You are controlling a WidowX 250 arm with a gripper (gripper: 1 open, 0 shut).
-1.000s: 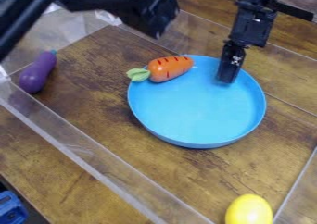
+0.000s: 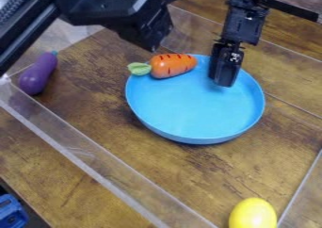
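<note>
A blue plate (image 2: 195,109) sits on the wooden table, with an orange toy carrot (image 2: 172,65) on its upper left part. My gripper (image 2: 228,70) hangs over the plate's back right edge, its black fingers pointing down, right of the carrot. Whether anything is between them is hard to see. A purple eggplant (image 2: 38,73) lies at the far left, and a yellow egg-shaped object (image 2: 253,213) at the bottom right.
Black arm parts and cables cross the top of the view. A clear edge runs diagonally across the lower left, with a blue object (image 2: 9,213) in the corner. The table's right side is mostly bare.
The dark arm part at the top has come lower and further over the table, above the carrot. The plate has shifted slightly left. The gripper has moved little.
</note>
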